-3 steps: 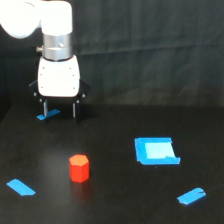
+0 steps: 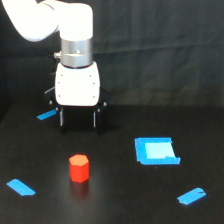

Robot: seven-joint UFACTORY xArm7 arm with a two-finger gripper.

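Observation:
A red block (image 2: 79,168) with an angular outline stands on the dark table, left of the middle. My gripper (image 2: 79,121) hangs behind and above it, pointing down. Its two dark fingers are well apart and nothing shows between them, so it is open. Clear space lies between the fingertips and the block. To the right is a square outlined in blue tape (image 2: 140,155) around a white patch (image 2: 159,150), with nothing on it.
Strips of blue tape mark the table at the front left (image 2: 20,187), the front right (image 2: 191,196) and the back left (image 2: 47,115). Otherwise the table top is bare. A dark curtain (image 2: 160,60) hangs behind.
My gripper has moved to the right and lower in the picture, closer to the red block. Its fingers remain apart. The block and the taped square have stayed put.

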